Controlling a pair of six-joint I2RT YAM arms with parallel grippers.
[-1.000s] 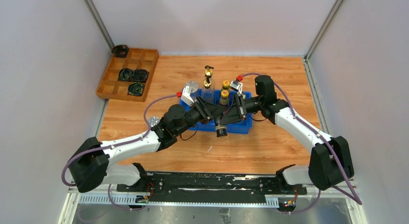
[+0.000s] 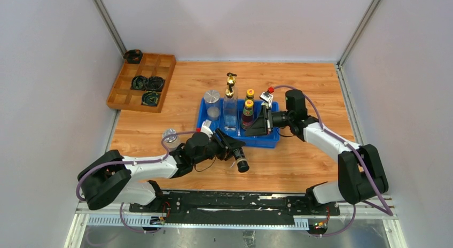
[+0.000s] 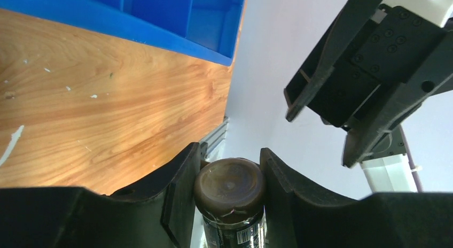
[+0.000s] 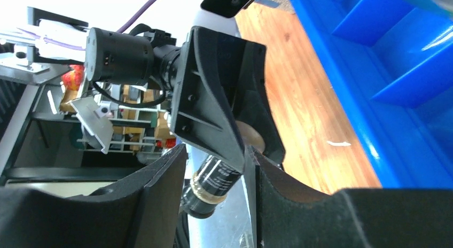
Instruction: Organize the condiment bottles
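My left gripper point(image 2: 231, 146) is shut on a dark bottle point(image 2: 240, 161), held tilted in front of the blue tray point(image 2: 259, 142); its brown end shows between the fingers in the left wrist view. My right gripper point(image 2: 254, 129) hangs over the tray's right front part, its fingers apart in the left wrist view, nothing seen held. In the tray stand tall gold-topped bottles point(image 2: 231, 111), yellow-capped bottles point(image 2: 247, 114) and a clear jar point(image 2: 212, 105). Another jar point(image 2: 170, 141) stands on the table to the left, partly behind my left arm.
A wooden compartment box point(image 2: 123, 98) with dark coiled items sits at the back left. Bare table point(image 2: 310, 168) lies at the front right and behind the tray. Walls bound the table at the back and sides.
My left gripper has moved toward the front, away from the right gripper, carrying the dark bottle. The right arm has shifted slightly.
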